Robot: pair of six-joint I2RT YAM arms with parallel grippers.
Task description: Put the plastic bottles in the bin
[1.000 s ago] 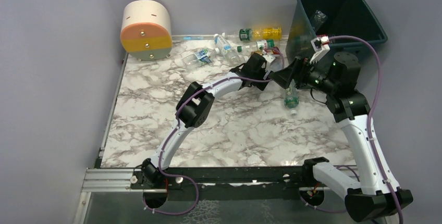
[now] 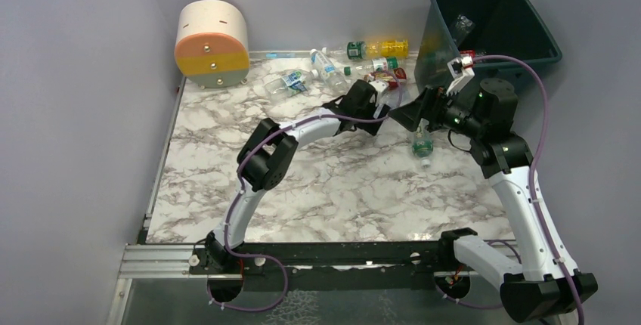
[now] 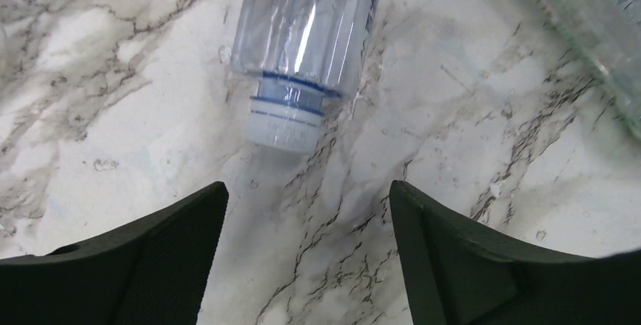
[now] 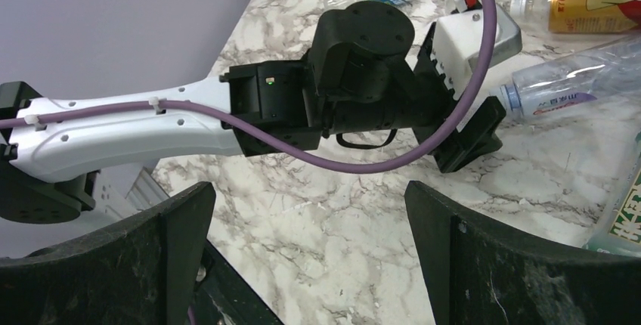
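Note:
My left gripper is part open low over the marble table, nothing between its fingers; just past the fingertips lies a clear bottle with its white cap facing them. A green-tinted bottle lies to its right. In the top view, bottles lie at the back: one with a blue-white label, a yellow one, an orange one, and a green-labelled one below my right arm. My right gripper hangs open and empty near the bin, which holds some bottles.
A drum-shaped cabinet stands at the back left. The left and front of the marble tabletop are clear. My left arm stretches across the middle toward the bottles; grey walls enclose the sides and back.
My left arm has shifted a little to the left and drawn back. The right arm has barely moved, and the bottles lie where they were.

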